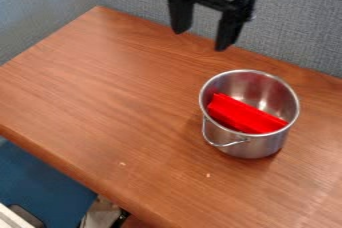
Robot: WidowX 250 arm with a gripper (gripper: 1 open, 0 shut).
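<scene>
A steel pot (227,142) with a wire handle stands on the right of the wooden table, a long red object (245,114) lying inside it. My black gripper (202,34) hangs at the top centre, above the back of the table, open with nothing between its fingers. It is apart from the pot, higher up in the view.
The left and middle of the table (94,92) are bare. A grey padded wall (301,22) runs along the back. At the lower left, beyond the table edge, are a blue floor and some partly seen objects.
</scene>
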